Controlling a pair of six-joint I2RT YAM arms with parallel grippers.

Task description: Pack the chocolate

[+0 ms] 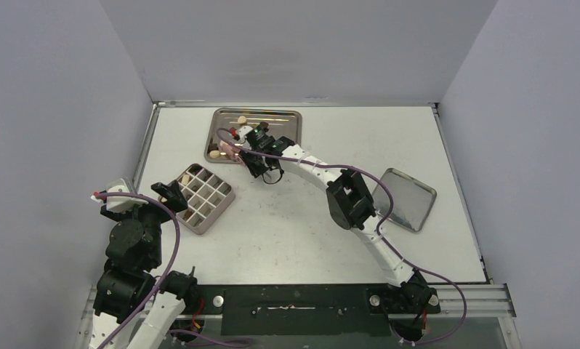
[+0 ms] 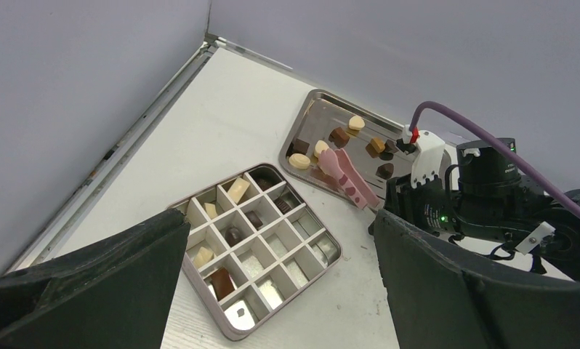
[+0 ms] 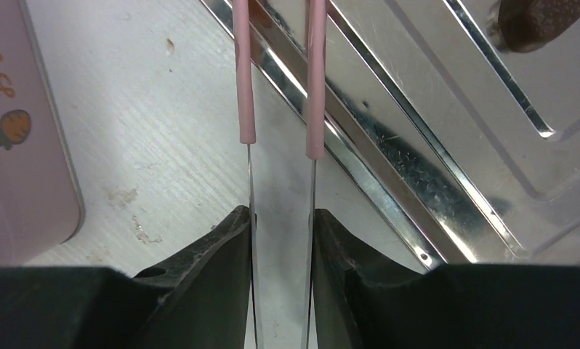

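Observation:
A metal tray (image 2: 312, 109) of assorted white, tan and dark chocolates sits at the back, with my right gripper over its near rim, its black fingers part open, holding a pair of pink-tipped metal tongs. A dark chocolate (image 3: 538, 20) shows in that tray in the right wrist view. The compartment box (image 2: 320, 233) stands left of centre, some cells holding white or dark chocolates, others empty. My left gripper stands open above this box, at the left of the table in the top view.
An empty grey tray (image 1: 407, 200) lies at the right. The middle and front of the white table (image 1: 294, 240) are clear. Walls enclose the left, back and right sides.

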